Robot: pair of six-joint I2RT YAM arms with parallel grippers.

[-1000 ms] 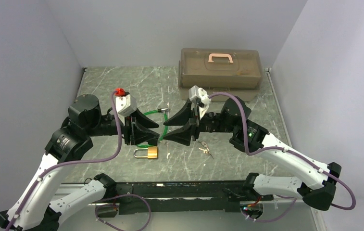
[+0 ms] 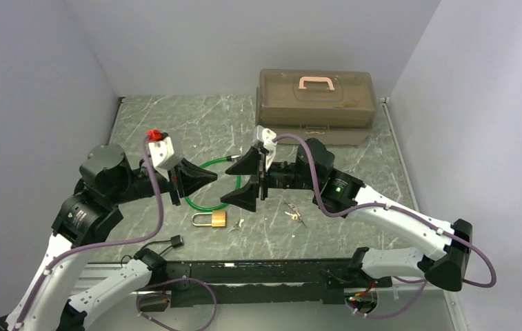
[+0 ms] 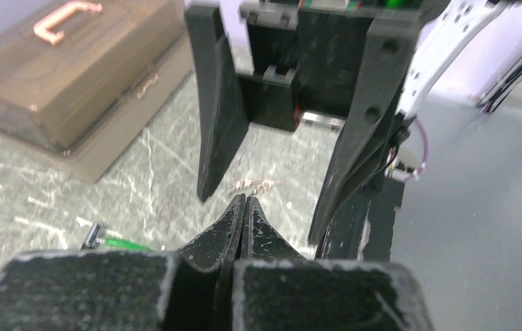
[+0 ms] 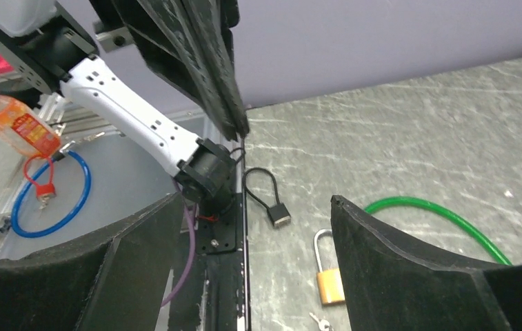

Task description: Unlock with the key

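My left gripper (image 2: 215,177) is shut, its fingertips together with nothing between them. Facing it, my right gripper (image 2: 224,186) stands open and empty. Below and left of both, the black block (image 2: 176,241) on its dark cable lies on the table near the front edge; its metal face shows in the right wrist view. A small silver key bunch (image 2: 236,225) rests just right of the brass padlock (image 2: 209,218), partly seen in the right wrist view. Another key set (image 2: 296,214) lies farther right, also in the left wrist view.
A green cable (image 2: 206,208) curves on the table behind the padlock. The brown toolbox (image 2: 316,103) stands at the back right. A dark rail (image 2: 272,271) runs along the table's front. Marble surface at back left is bare.
The black block and key bunch, not to be seen a second ago, now lie on the table. My left gripper has shut and moved slightly left; the right has shifted left, still open.
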